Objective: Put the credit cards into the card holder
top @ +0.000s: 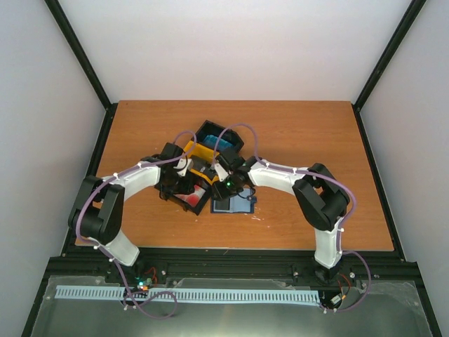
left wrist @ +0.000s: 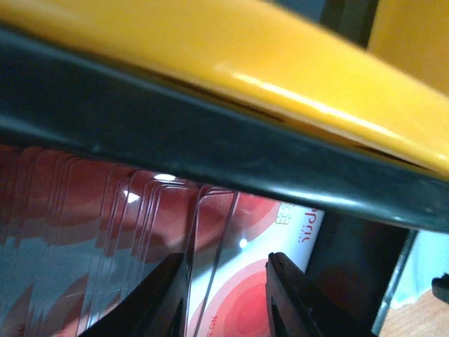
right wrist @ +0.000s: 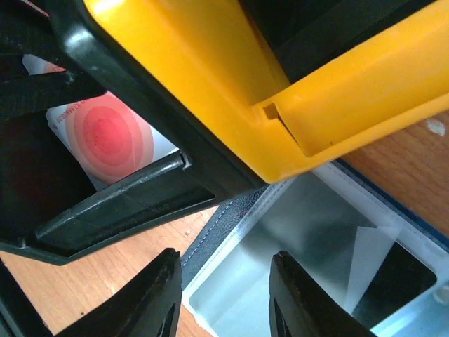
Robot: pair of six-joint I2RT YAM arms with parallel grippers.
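Red-and-white cards stand in a row in the black lower compartment of a tiered case; their rounded edges show in the left wrist view. My left gripper is over them, fingers apart, none clearly held. The card holder, a blue-grey wallet with clear sleeves, lies flat just right of the case. My right gripper hangs over its near end, beside the black compartment, fingers apart with nothing visible between them. Arms hide part of both in the top view.
The case's yellow tier and rear black tier with blue contents rise behind both grippers. Bare table is free at the back and sides.
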